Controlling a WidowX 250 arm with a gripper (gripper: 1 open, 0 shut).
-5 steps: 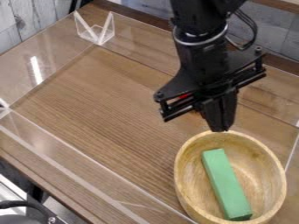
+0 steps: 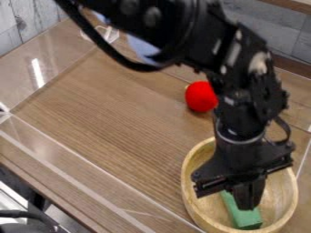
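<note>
My gripper (image 2: 238, 185) is lowered into the round wooden bowl (image 2: 191, 187) at the lower right, its fingers over the green block (image 2: 245, 215), whose middle and upper part it hides. Whether the fingers touch the block, and how far apart they stand, I cannot tell.
A red round object (image 2: 199, 96) sits behind the arm near the middle. A blue part of the arm at the upper back is partly hidden by the rest of the arm. The wooden table (image 2: 85, 127) is clear on the left; a wall edges the back right. Black cables lie at the lower left corner.
My gripper has come down from above and behind the bowl into it, now covering much of the green block. The white wire item at the upper left is mostly hidden by the arm.
</note>
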